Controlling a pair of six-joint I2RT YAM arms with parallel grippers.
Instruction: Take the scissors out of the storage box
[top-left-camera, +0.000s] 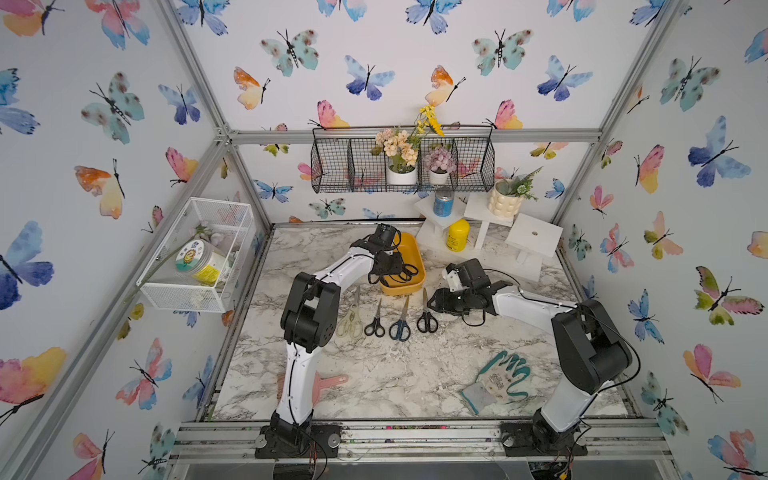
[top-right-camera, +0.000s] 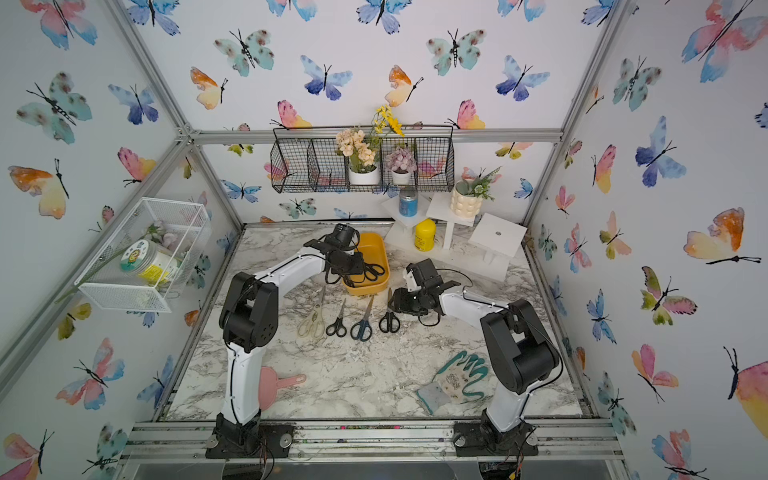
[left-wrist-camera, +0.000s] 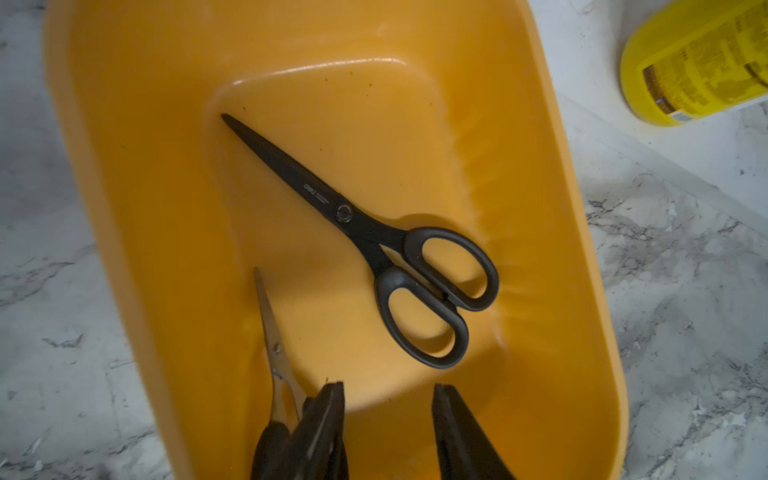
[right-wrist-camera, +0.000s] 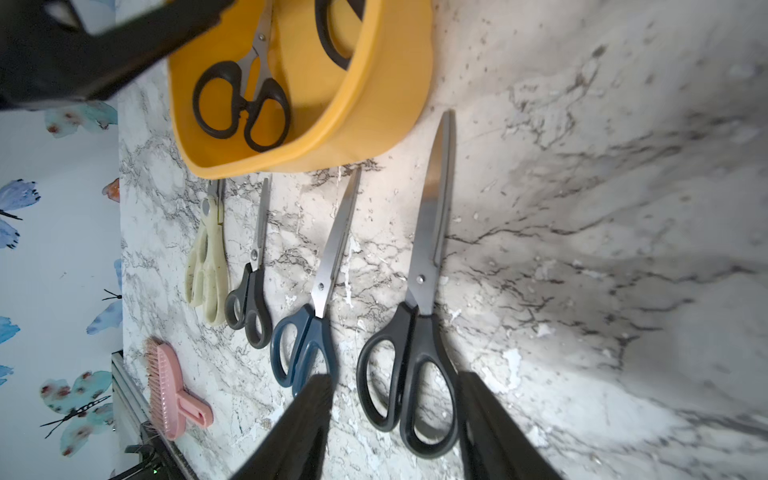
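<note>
The yellow storage box (left-wrist-camera: 552, 160) holds black scissors (left-wrist-camera: 344, 212), lying slantwise on its floor, and smaller black-handled scissors (left-wrist-camera: 276, 349) along its left side. Above the box, my left gripper is part open; nothing shows between its fingertips, though one finger overlaps the smaller scissors' handle in view. My right gripper also stands part open, over the handles of large grey-handled scissors (right-wrist-camera: 424, 272) flat on the table. Left of these, in a row, lie blue-handled scissors (right-wrist-camera: 321, 292), small dark-handled scissors (right-wrist-camera: 254, 272) and cream-handled scissors (right-wrist-camera: 209, 264).
A yellow bottle (top-left-camera: 457, 236) and a white stepped stand (top-left-camera: 534, 236) are right of the box. A work glove (top-left-camera: 500, 380) lies at the front right and a pink brush (top-right-camera: 276, 386) at the front left. The front middle of the table is clear.
</note>
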